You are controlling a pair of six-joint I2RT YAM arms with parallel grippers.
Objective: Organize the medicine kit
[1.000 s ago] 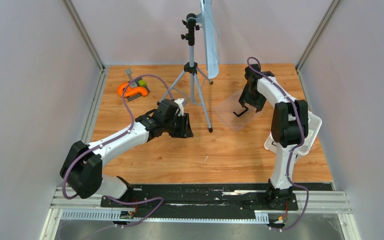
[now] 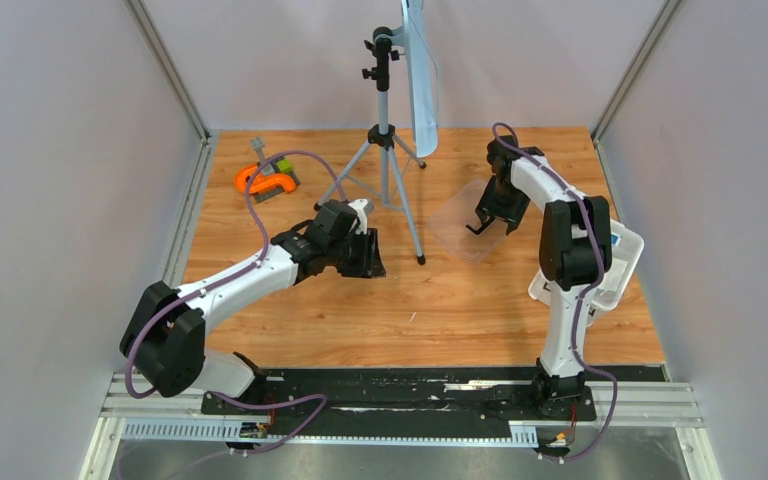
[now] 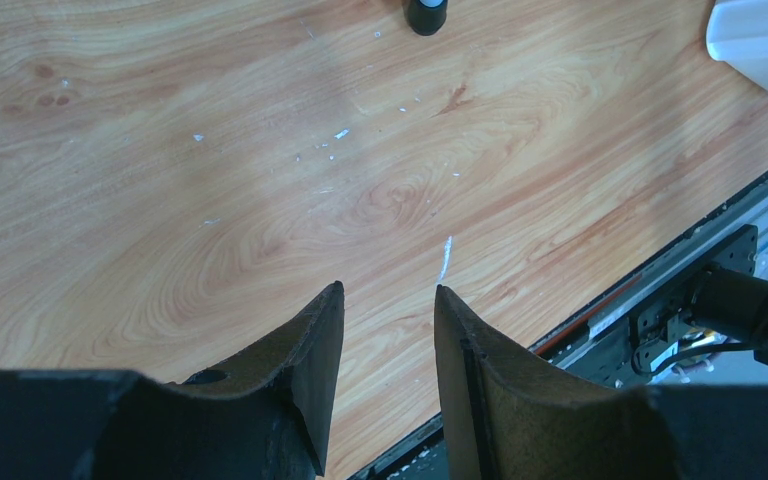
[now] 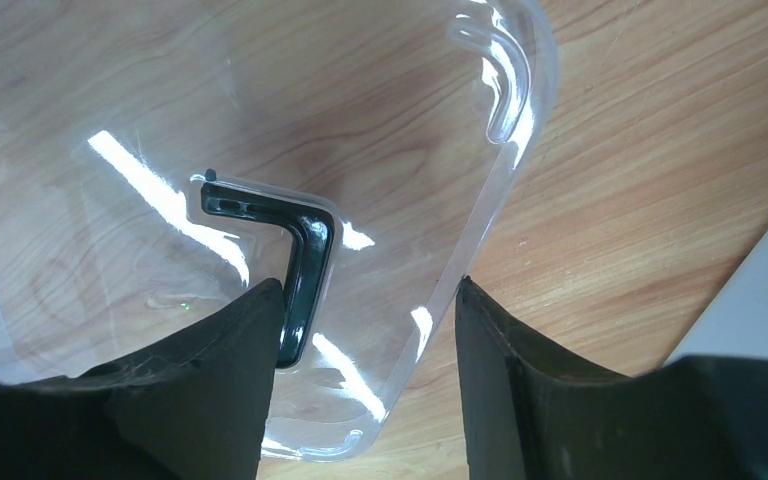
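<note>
A clear plastic lid [image 2: 450,225] lies flat on the table, right of the tripod. Its black bent handle [image 4: 307,265] shows sharply in the right wrist view. Over the lid's right side is my right gripper, open; one finger overlaps the handle in view, while the other appears by the lid's edge. Whether they touch the lid I cannot tell. The white box [image 2: 628,262] stands at the right, partly hidden under my right arm, and its contents are hard to make out. My left gripper is open and empty above bare wood.
The tripod [image 2: 384,135] stands at the back middle, one leg reaching forward between the grippers. Orange, green and grey items, including an orange clamp [image 2: 278,184], lie at the back left. The table's front middle is clear.
My right gripper has moved a little toward the front left and lower over the lid, now nearer its handle. The left arm has barely moved.
</note>
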